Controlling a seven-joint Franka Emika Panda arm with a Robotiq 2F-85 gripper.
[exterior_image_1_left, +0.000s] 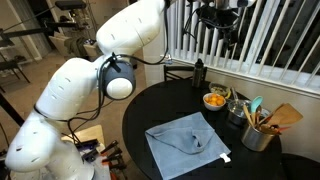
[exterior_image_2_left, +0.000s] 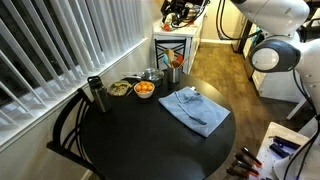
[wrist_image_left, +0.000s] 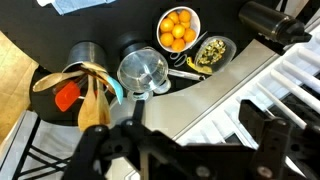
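High above the table, near the window blinds, my gripper is open with nothing between its fingers. The wrist view looks down past it at a pot with a clear lid, a white bowl of oranges and a metal container of wooden and coloured utensils. Beside the bowl lies a small dish with yellow pieces. A light blue cloth is spread on the black table, with a raised fold or small lump on it. My gripper touches none of these.
A dark bottle stands by the window side of the round black table. Chairs and white blinds border that side. The table's part away from the cloth and containers is bare.
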